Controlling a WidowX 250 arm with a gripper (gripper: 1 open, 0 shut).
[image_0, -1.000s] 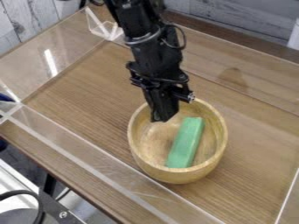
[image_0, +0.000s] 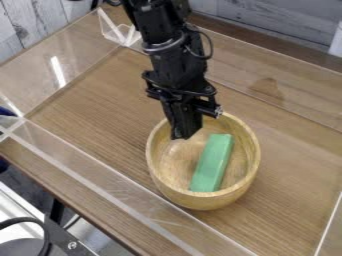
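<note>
A round cream bowl (image_0: 167, 182) sits on the wooden table, with a green rectangular block (image_0: 214, 163) lying in its right part. My black gripper (image_0: 183, 135) hangs over the back left of the bowl, pointing down. It looks shut, with nothing visible between its fingers; its tips partly cover the bowl's inside.
The wooden table (image_0: 80, 110) is clear to the left and right of the bowl. Pale table edges run along the left and far right, and black cables lie at the bottom left corner.
My gripper has shifted very slightly over the last second, staying above the bowl. The bowl and green block look unchanged.
</note>
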